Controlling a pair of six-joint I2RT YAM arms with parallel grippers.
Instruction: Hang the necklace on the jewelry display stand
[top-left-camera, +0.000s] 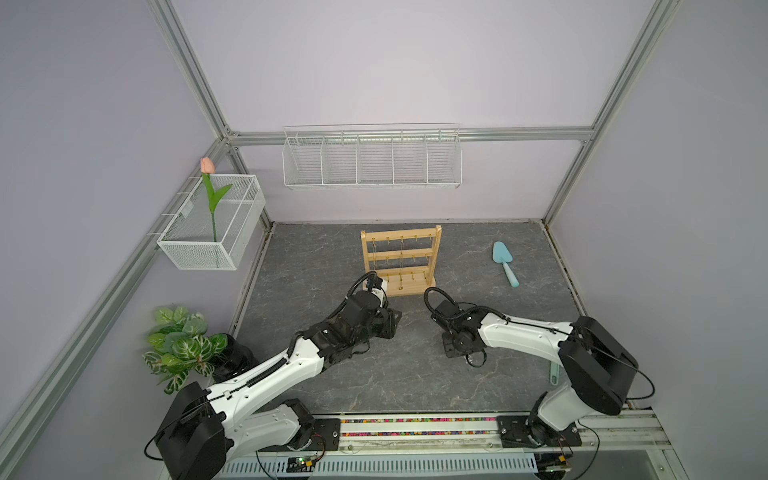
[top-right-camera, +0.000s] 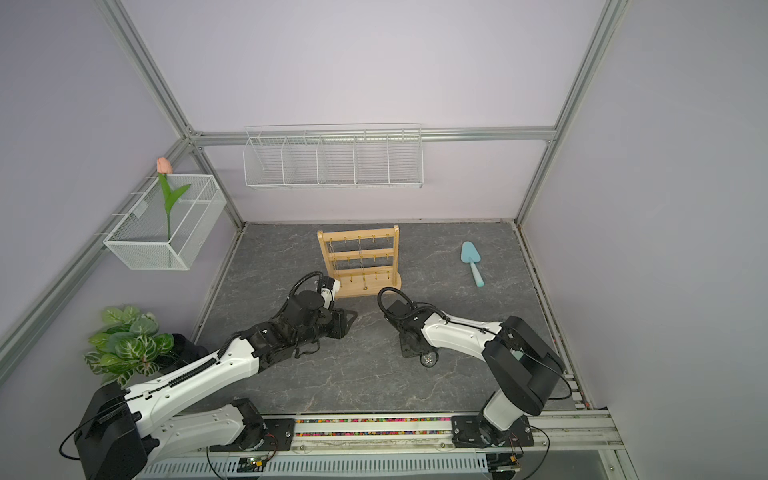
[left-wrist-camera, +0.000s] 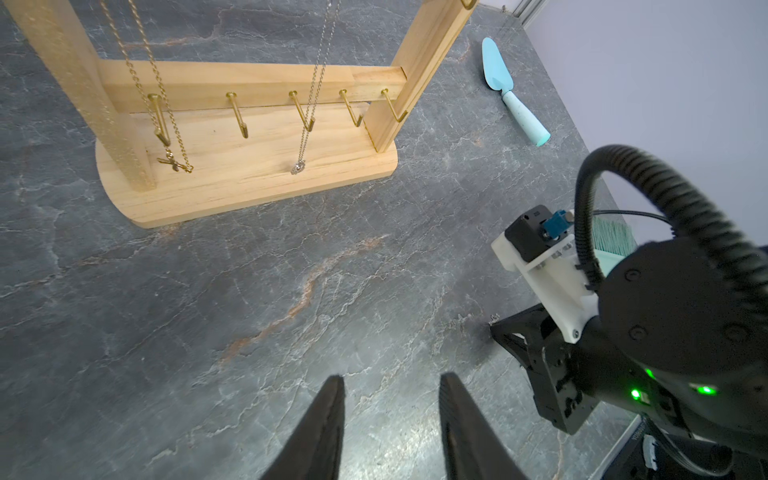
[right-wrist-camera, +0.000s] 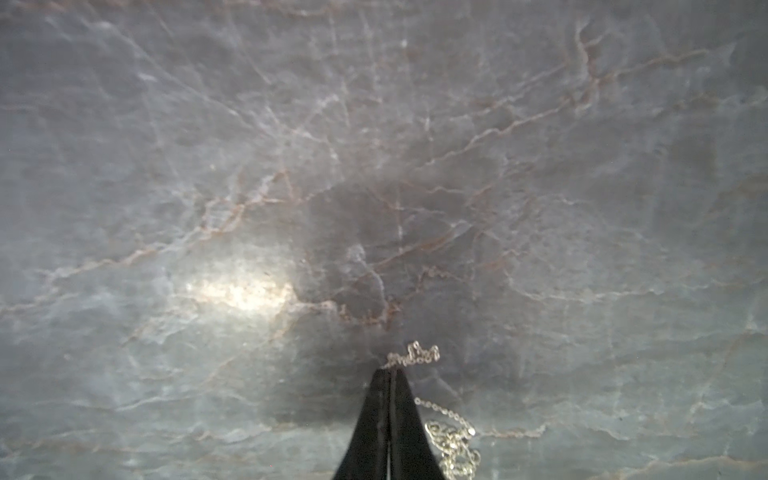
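A fine silver-gold necklace (right-wrist-camera: 453, 448) lies bunched on the dark tabletop in the right wrist view. Its chain runs up to the tips of my right gripper, which is shut, with a short length showing just beyond them. Whether any links are pinched cannot be told. My left gripper hangs over bare table, open, with nothing between its fingers. The wooden display stand (left-wrist-camera: 264, 176) is ahead of it, upright, with brass hooks. A gold chain (left-wrist-camera: 182, 148) and a silver chain (left-wrist-camera: 306, 136) hang on the stand.
A blue-handled trowel (top-left-camera: 504, 261) lies at the back right. A green brush (left-wrist-camera: 616, 240) is partly hidden by the right arm. The wire basket (top-left-camera: 212, 240) and potted plant (top-left-camera: 185, 344) are at the left. Tabletop between stand and arms is clear.
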